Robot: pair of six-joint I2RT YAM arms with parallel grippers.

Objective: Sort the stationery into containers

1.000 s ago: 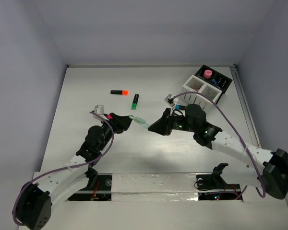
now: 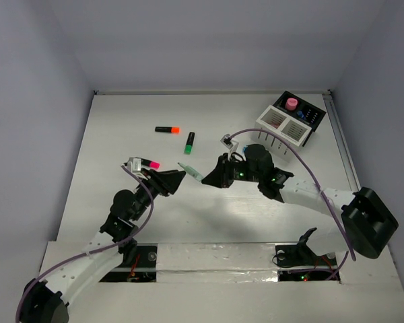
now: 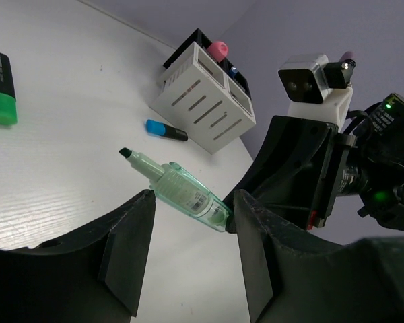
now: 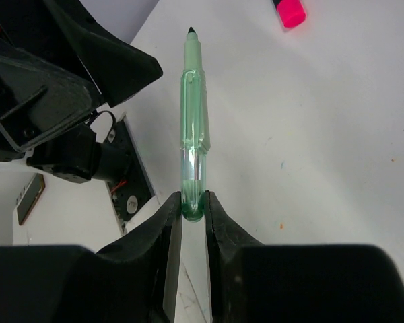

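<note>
A translucent green marker (image 3: 188, 193) with a bare dark tip is in the air between my two grippers. My right gripper is shut on its rear end. The tip points away from the right fingers, up and left in the top view. My left gripper is open beside the marker, its fingers apart; I see no contact there. On the table lie an orange-ended marker (image 2: 167, 130), a green-ended marker (image 2: 189, 143) and a pink-ended marker (image 2: 150, 163) partly behind the left gripper. A blue marker (image 3: 166, 130) lies by the white slotted container (image 3: 205, 101).
A black container (image 2: 303, 110) adjoins the white one at the back right, with a pink item (image 2: 291, 103) and something blue in it. Grey walls enclose the table (image 2: 128, 111). Its front middle is clear.
My right arm has shifted left with the green marker. The left arm has lowered slightly, uncovering more of the pink-ended marker. The blue marker is now more hidden in the top view.
</note>
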